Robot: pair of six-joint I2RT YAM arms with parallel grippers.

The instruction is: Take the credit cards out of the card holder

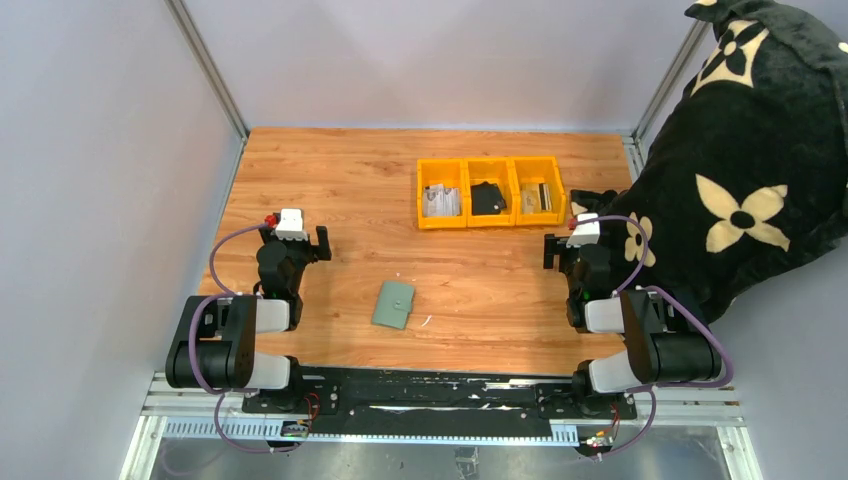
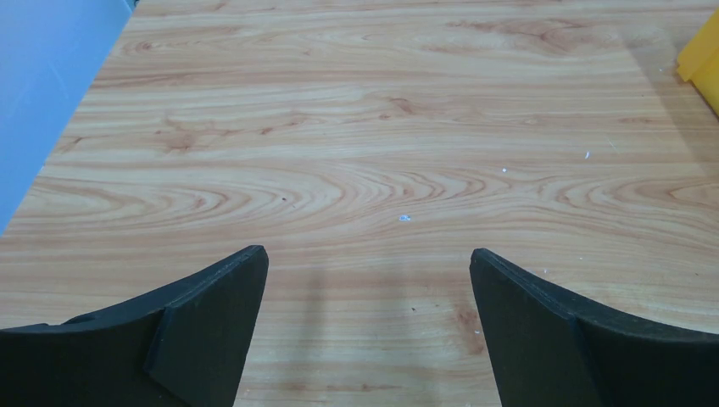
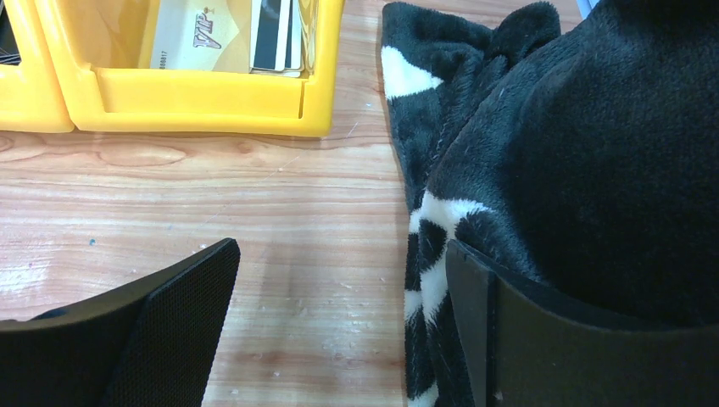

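Note:
A grey-green card holder (image 1: 394, 304) lies flat and closed on the table, left of centre near the front edge; no card shows sticking out of it. My left gripper (image 1: 294, 238) is up and to the left of the holder, its fingers (image 2: 208, 326) wide open over bare wood. Far to the right, my right gripper (image 1: 568, 245) also stands open and empty, one of its fingers (image 3: 543, 339) in front of the dark blanket. Several cards (image 3: 203, 34) lie in the rightmost yellow bin (image 3: 203, 106). Neither wrist view shows the holder.
Three joined yellow bins (image 1: 440, 224) stand at the back; the left one holds pale papers or packets (image 1: 441, 201), the middle one dark items (image 1: 487, 198). A bulky black blanket (image 1: 760, 200) covers the right side and reaches onto the table. A white scrap (image 1: 426, 321) lies beside the holder. Mid-table is clear.

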